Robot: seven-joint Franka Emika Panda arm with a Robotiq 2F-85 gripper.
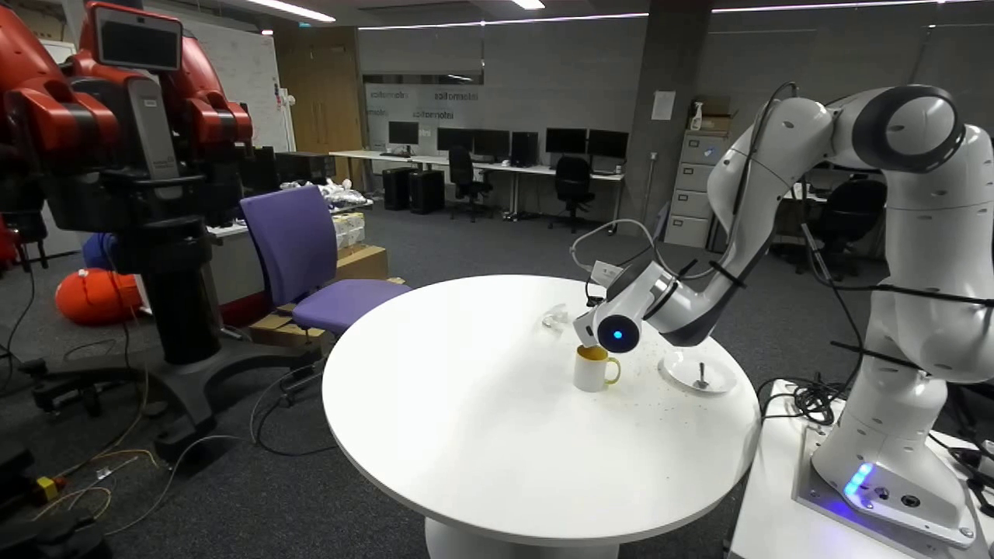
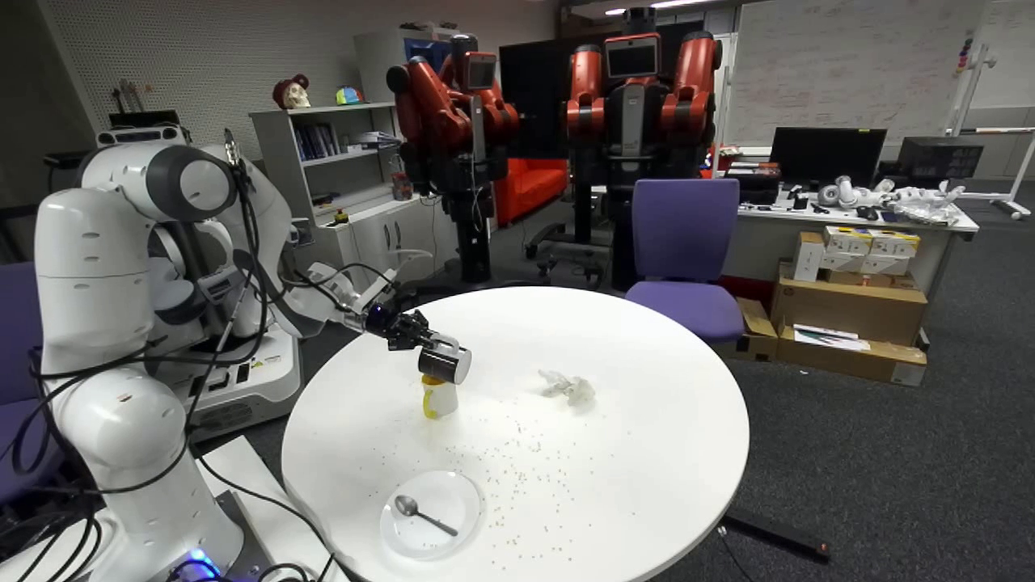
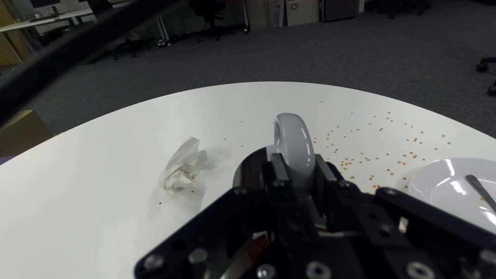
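A black mug (image 2: pixel 442 363) with a white handle hangs tilted on its side, its mouth facing back toward the arm. My gripper is shut on the white handle (image 3: pixel 294 139), which stands up between its fingers. A white mug (image 1: pixel 589 374) with a yellow inside and yellow handle stands upright on the round table (image 1: pixel 447 410). In exterior view 2 the black mug is right above the white mug's rim; whether they touch I cannot tell. The arm's wrist hides the black mug in exterior view 1. What either mug holds is out of sight.
A white plate (image 2: pixel 429 538) with a spoon (image 2: pixel 427 516) lies near the arm's side of the table. Small orange bits are scattered around it. Crumpled white tissue (image 3: pixel 183 166) lies on the table. The table's left half in exterior view 1 is bare.
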